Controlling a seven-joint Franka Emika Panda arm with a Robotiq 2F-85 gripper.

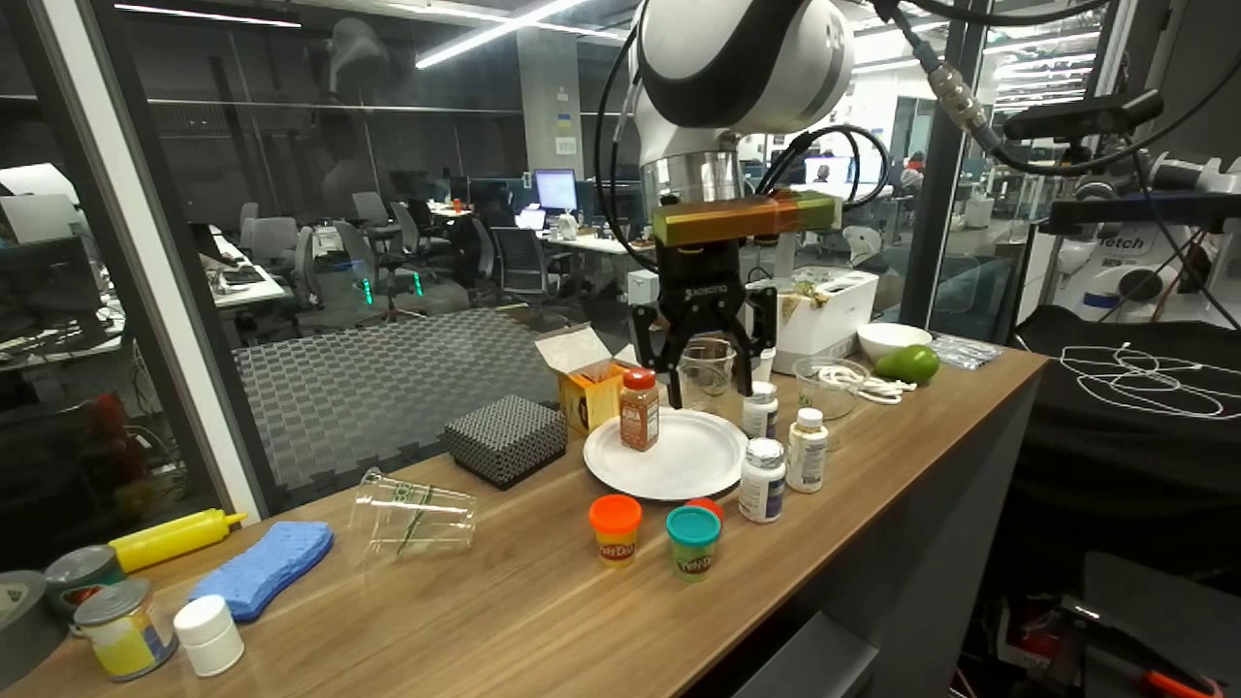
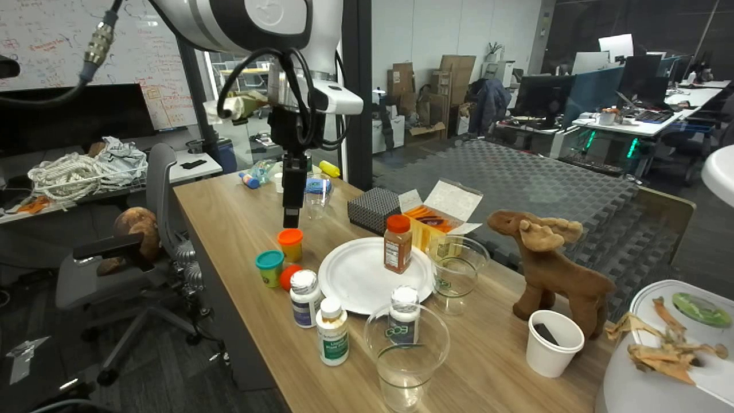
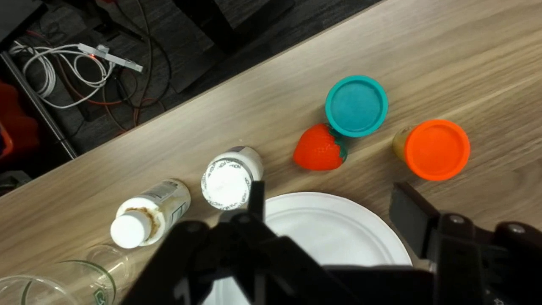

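My gripper (image 1: 711,394) hangs in the air with its fingers apart and nothing between them. In the wrist view, the white plate (image 3: 325,228) lies beneath the open gripper. A red-capped spice bottle (image 1: 639,414) stands upright on the plate. Near the plate's front edge sit a red strawberry (image 3: 320,148), a teal-lidded Play-Doh tub (image 3: 357,106) and an orange-lidded one (image 3: 437,150). The strawberry is mostly hidden behind the teal tub in exterior view 1.
Supplement bottles (image 2: 333,337) and clear cups (image 2: 406,368) crowd one side of the plate. A black patterned box (image 1: 507,440) and an opened yellow carton (image 1: 589,394) stand behind. A clear cup lies on its side on the tabletop between the tubs and the blue sponge (image 1: 263,568).
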